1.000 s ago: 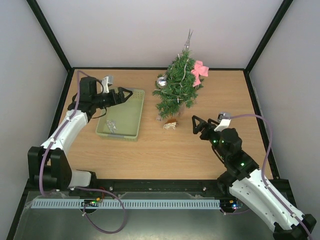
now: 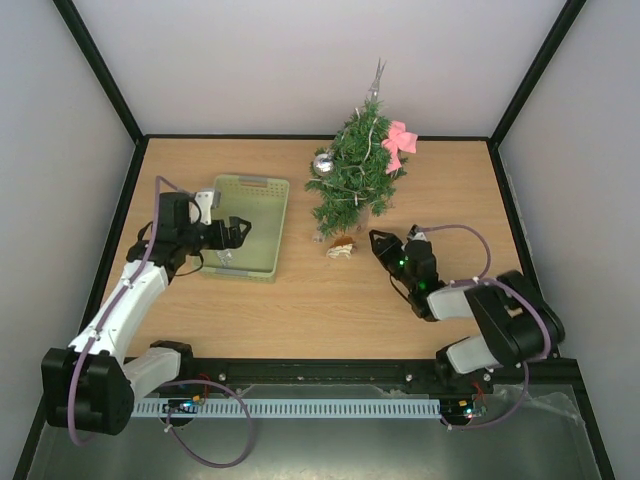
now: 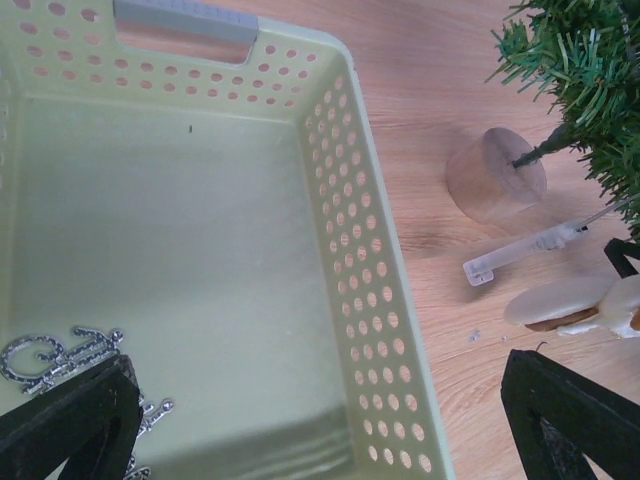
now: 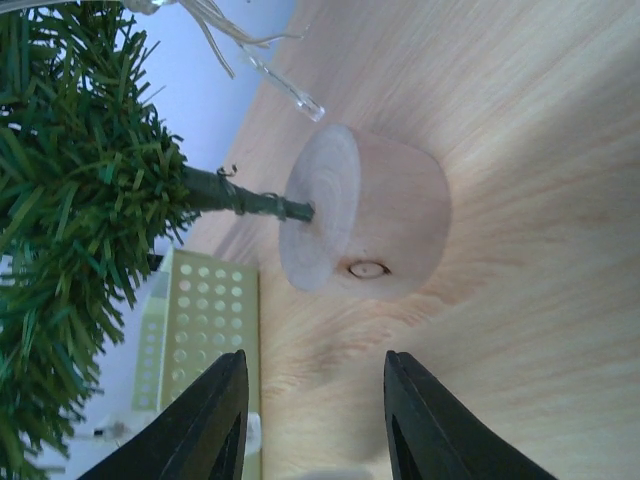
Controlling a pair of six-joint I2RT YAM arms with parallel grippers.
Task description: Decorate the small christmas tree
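Note:
The small green tree (image 2: 352, 180) stands upright at the back, bearing a silver ball (image 2: 323, 164), a pink bow (image 2: 400, 143) and a silver topper (image 2: 375, 85). In front of its base, a brown-and-white ornament (image 2: 341, 248) lies on the table. My right gripper (image 2: 375, 243) is low, just right of that ornament; its fingers (image 4: 215, 410) are apart with nothing gripped. A pale edge shows at the bottom of the right wrist view, too little to identify. Over the green basket (image 2: 279, 235) my left gripper is open and empty. Inside lies a silver ornament (image 3: 75, 358), partly hidden by a finger.
The tree's round wooden base (image 4: 395, 215) is close ahead of the right fingers. A clear plastic piece (image 3: 515, 252) of the light string hangs near the base. The front middle of the table (image 2: 320, 315) is bare.
The right gripper has moved left toward the brown-and-white ornament, its arm swinging round. My left gripper has shifted left and toward the front over the basket. Tree and ornaments look unmoved.

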